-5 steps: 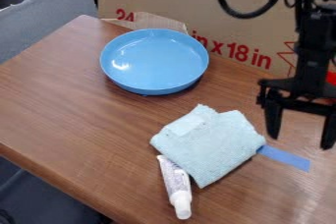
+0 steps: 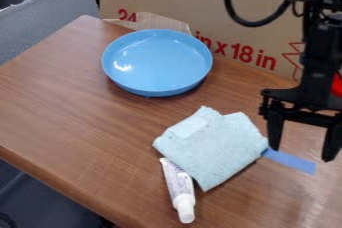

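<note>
My black gripper [image 2: 302, 138] hangs at the right over the wooden table, open, its two fingers apart with nothing seen between them. To its lower left lies a folded light blue cloth [image 2: 210, 144], with a white tube [image 2: 178, 187] beside it at the front left, cap toward the near side. A blue plate [image 2: 156, 60] rests at the back of the table, apart from the cloth.
A strip of blue tape [image 2: 290, 161] extends right from the cloth. A large cardboard box [image 2: 201, 7] stands along the back, with something red behind the arm. The table's left end is clear.
The gripper has shifted slightly. The cloth, tube and plate are unchanged.
</note>
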